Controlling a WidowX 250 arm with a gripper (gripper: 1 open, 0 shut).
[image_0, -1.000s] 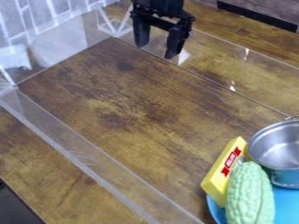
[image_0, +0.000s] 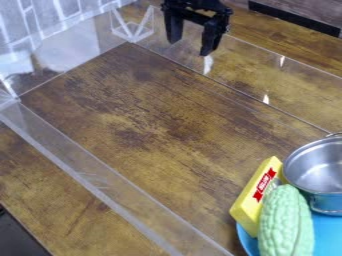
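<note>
My black gripper (image_0: 191, 32) hangs high at the back, near the top edge of the camera view, over the far clear wall of the enclosure. Its two dark fingers stand apart, with nothing visible between them. At the front right a green bitter melon (image_0: 285, 225), a yellow box with red lettering (image_0: 255, 192) and a steel pot (image_0: 315, 180) are grouped on or beside a blue round plate (image_0: 323, 240).
The wooden floor (image_0: 134, 130) inside clear plastic walls is empty across the middle and left. A white tiled surface (image_0: 47, 30) lies at the back left. A dark edge shows at the lower left.
My gripper has moved slightly up and back over the last second. The objects at the front right have not moved.
</note>
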